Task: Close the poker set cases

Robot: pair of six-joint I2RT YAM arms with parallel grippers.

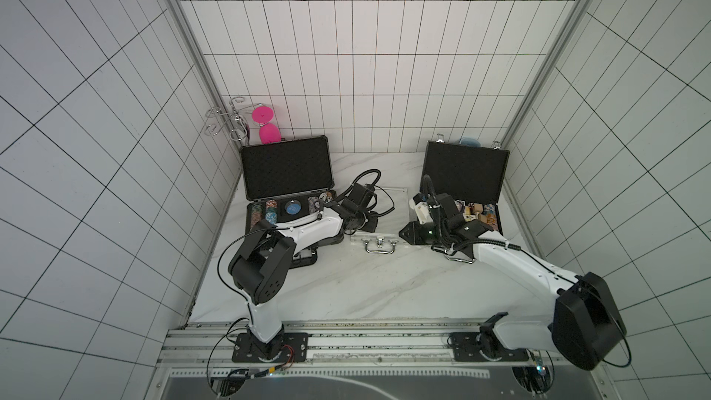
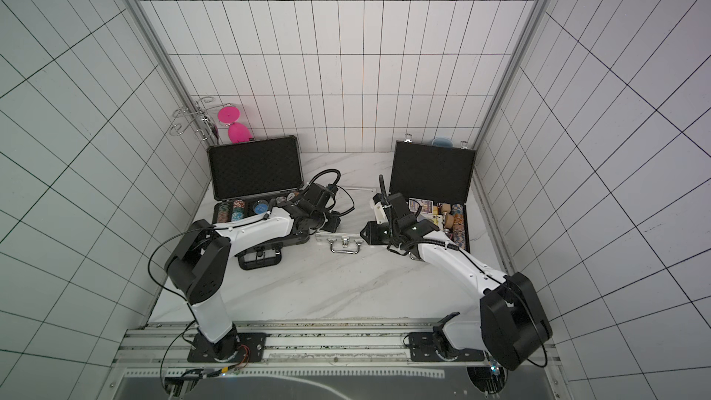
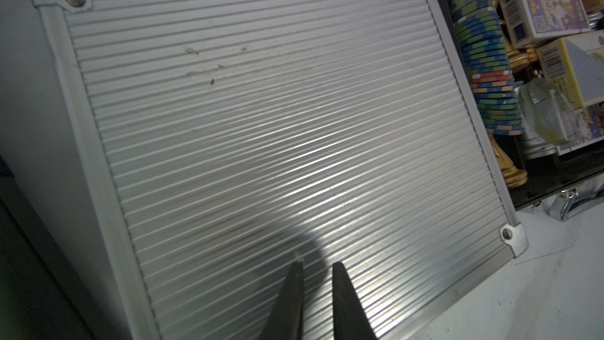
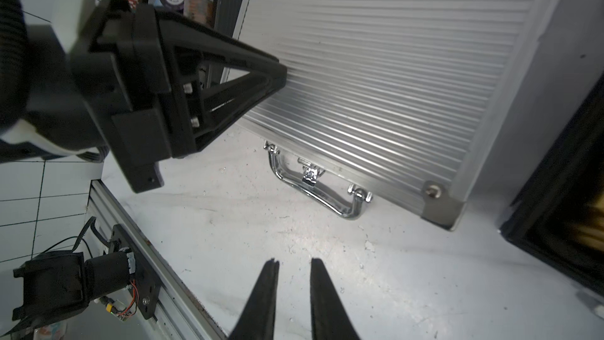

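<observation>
The middle poker case (image 1: 396, 203) lies with its silver ribbed lid down. Either side of it, the left case (image 1: 287, 166) and right case (image 1: 465, 172) stand open, dark lids upright at the back. My left gripper hovers over the middle lid; its fingers are close together with nothing visible between them. In the right wrist view the left gripper's tips (image 4: 276, 76) show over the lid's left part. By the middle case's front right edge is my right gripper (image 1: 408, 235); its narrow finger gap (image 4: 293, 264) shows only tabletop. Both arms partly cover the open cases.
Poker chips (image 1: 271, 211) fill the left case; chips and card boxes (image 3: 546, 6) sit in the right one. The metal handle (image 4: 314, 196) sticks out in front of the middle case. Pink discs (image 1: 266, 124) hang on a wire stand back left. The front table is clear.
</observation>
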